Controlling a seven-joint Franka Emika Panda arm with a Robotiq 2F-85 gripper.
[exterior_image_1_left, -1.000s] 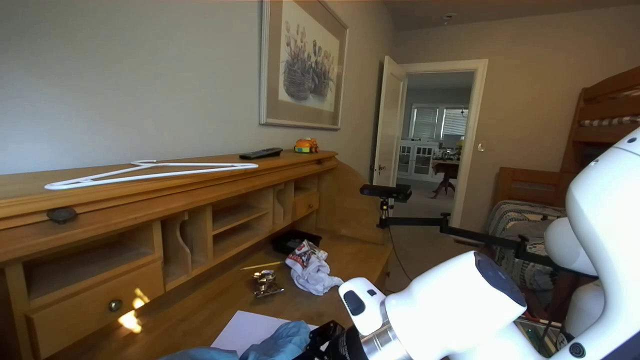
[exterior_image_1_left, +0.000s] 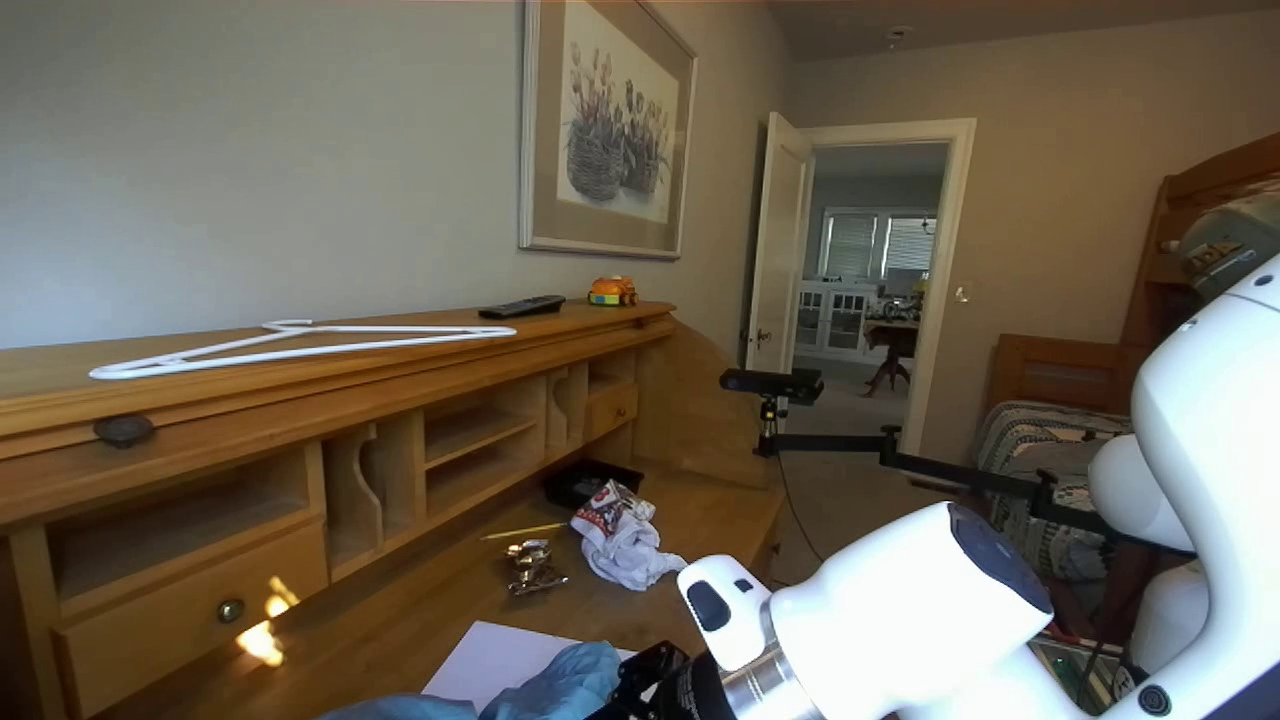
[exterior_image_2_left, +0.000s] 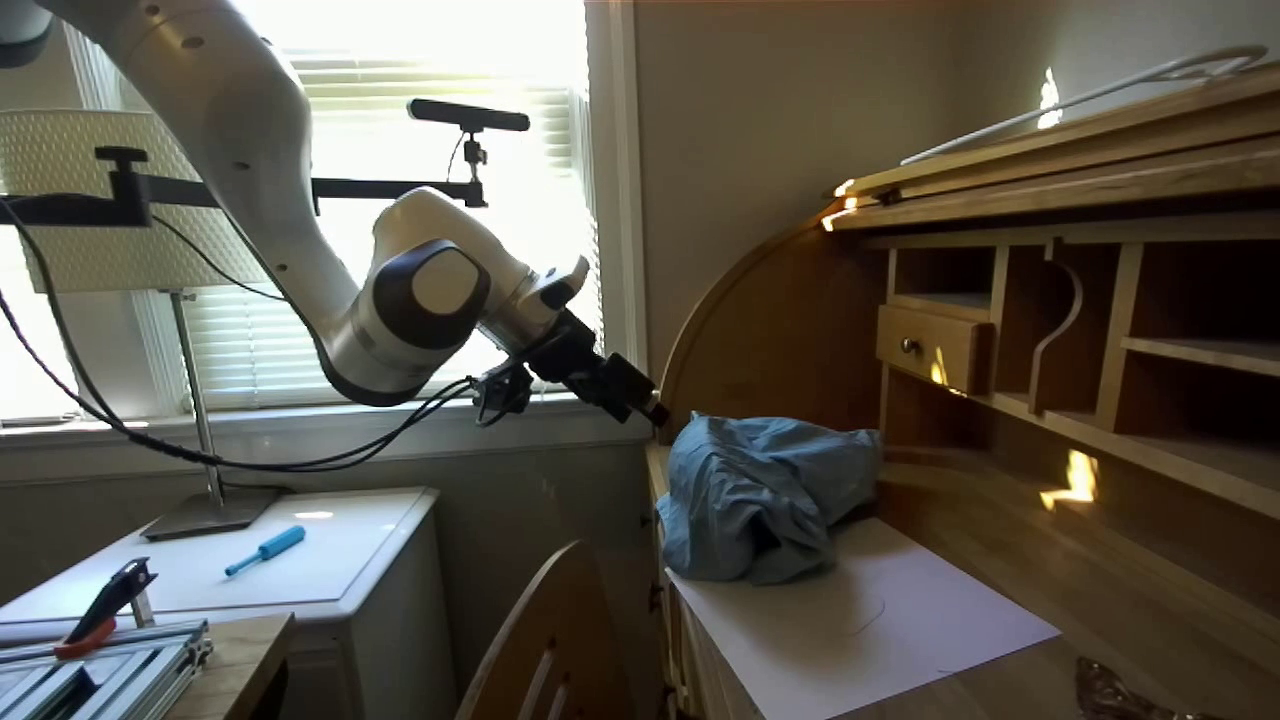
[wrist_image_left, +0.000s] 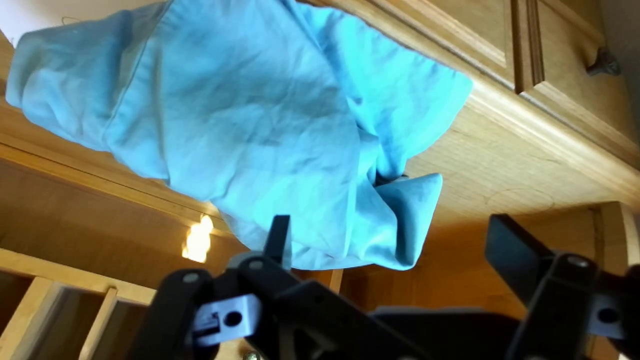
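A crumpled blue cloth (exterior_image_2_left: 768, 492) lies heaped at the desk's side, partly over a white sheet of paper (exterior_image_2_left: 882, 630). It fills much of the wrist view, where the cloth (wrist_image_left: 258, 126) spreads in folds beyond my fingers. My gripper is open, its two black fingers wide apart with no cloth gripped between them. From the second exterior view, the gripper (exterior_image_2_left: 654, 414) hangs just above and to the left of the heap, seemingly apart from it. In the first exterior view only an edge of the cloth (exterior_image_1_left: 564, 684) shows, with the fingertips mostly cut off.
On the desk lie a white rag (exterior_image_1_left: 626, 552), a shiny metallic object (exterior_image_1_left: 530, 564), a yellow pencil (exterior_image_1_left: 524, 530) and a black tray (exterior_image_1_left: 590, 482). Cubbyholes (exterior_image_1_left: 480, 438) line the desk's back. A white hanger (exterior_image_1_left: 300, 344) rests on top. A chair back (exterior_image_2_left: 552, 636) stands before the desk.
The arm, gripper and cloth look unmoved. At the far right of the first exterior view, a blurred dark shape now appears by the bunk bed.
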